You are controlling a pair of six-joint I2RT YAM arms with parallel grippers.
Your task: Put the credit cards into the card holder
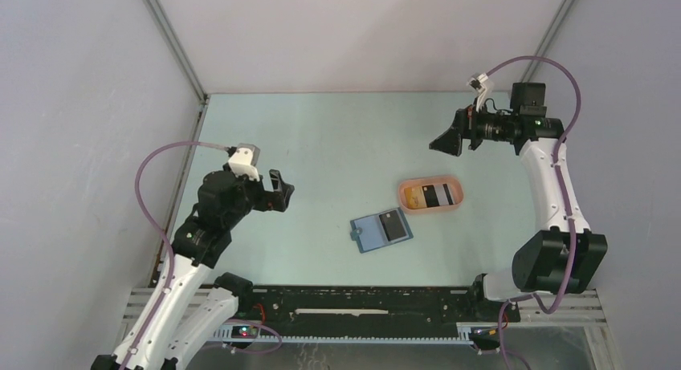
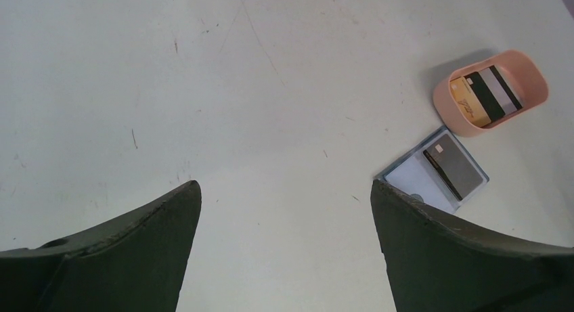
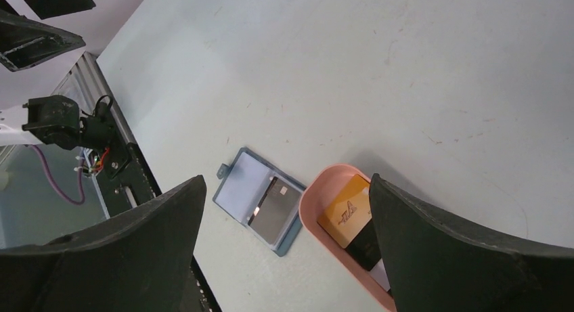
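Observation:
A blue card holder (image 1: pixel 369 232) lies flat on the table, right of centre near the front, with a dark card (image 1: pixel 393 225) showing on its right half. Just behind and right of it, a pink tray (image 1: pixel 404 204) holds several cards, among them a yellow-orange one (image 1: pixel 415 197) and a black one (image 2: pixel 486 95). Left of the holder, above bare table, my left gripper (image 1: pixel 286 190) is open and empty. My right gripper (image 1: pixel 450 143) stands open over the table behind the tray, nothing between its fingers. Its right finger covers part of the tray in the right wrist view.
The back and left of the table (image 1: pixel 321 137) are bare. A dark beam (image 1: pixel 361 306) runs along the front edge, and walls flank both sides. The holder and tray lie close together.

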